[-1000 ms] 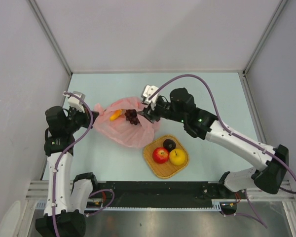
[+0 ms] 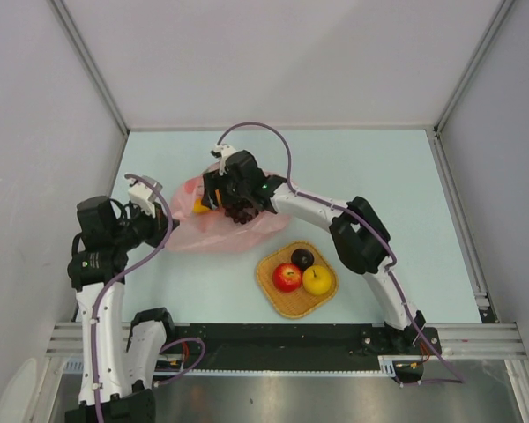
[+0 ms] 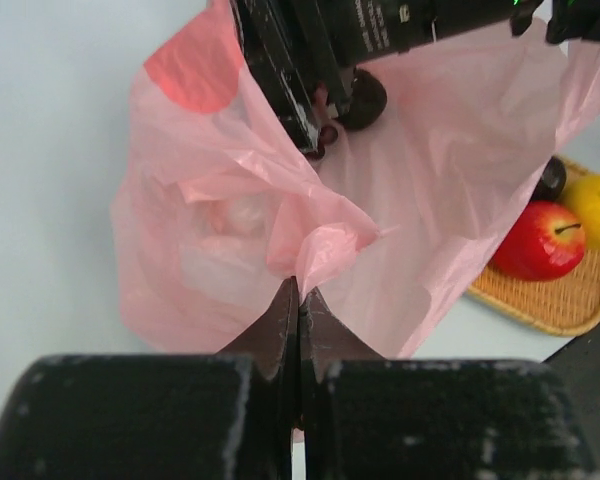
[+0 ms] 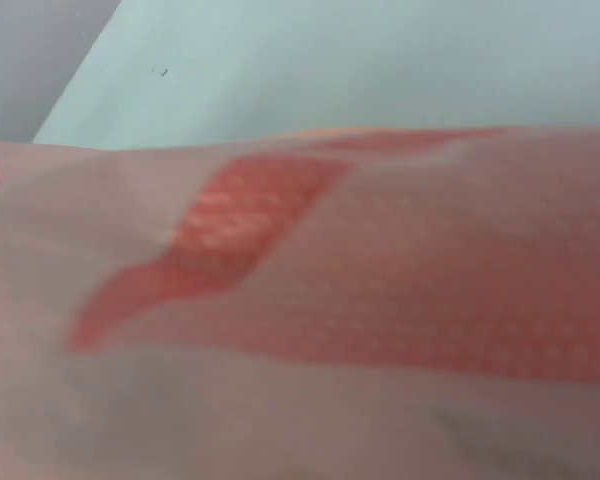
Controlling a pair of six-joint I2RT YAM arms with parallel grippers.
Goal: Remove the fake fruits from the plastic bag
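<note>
The pink plastic bag (image 2: 213, 236) lies spread open on the table. My left gripper is shut on a gathered corner of it. Inside the bag show a yellow-orange fruit (image 2: 200, 206) and dark grapes (image 2: 241, 213), both partly covered by my right arm. My right gripper (image 2: 215, 196) reaches into the bag beside these two, fingers open. Whether any fruit sits between its fingers is hidden. From the left wrist side, a dark round piece (image 3: 364, 100) appears just past the right gripper. Pink film fills most of the right wrist view.
A wicker basket (image 2: 289, 308) in front of the bag holds a red apple (image 2: 287, 278), a yellow apple (image 2: 317, 280) and a dark round fruit (image 2: 302, 258). Clear table (image 2: 397, 211) lies to the right and behind.
My right arm has swung left from beside the bag and down into it, over the grapes. The left gripper shifted slightly toward the front, still with the bag's corner.
</note>
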